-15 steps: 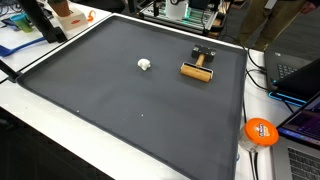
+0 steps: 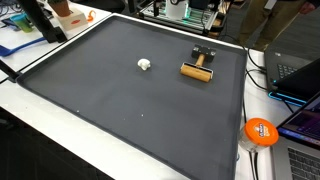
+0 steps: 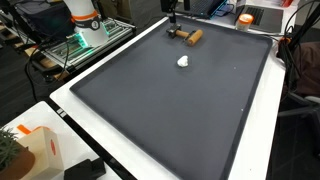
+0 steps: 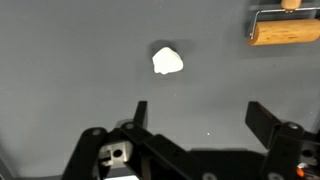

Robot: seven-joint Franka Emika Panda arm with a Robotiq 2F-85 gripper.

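Observation:
A small white lump (image 2: 144, 64) lies on the dark grey mat; it also shows as a white piece (image 3: 183, 61) in exterior view 2. In the wrist view the same white lump (image 4: 168, 61) sits beyond my gripper, a little above the gap between its fingers. Those fingers stand wide apart with nothing between them, so the gripper is open. A wooden roller (image 2: 197, 72) rests on the mat to the right of the lump, its roller body (image 4: 286, 32) reaching into the wrist view's upper right corner.
Most of the grey mat (image 2: 130, 110) is bare. An orange-lidded jar (image 2: 261, 132) stands off its right side near a laptop (image 2: 302, 125) and cables. A terracotta pot (image 2: 66, 14) is beyond the far left corner.

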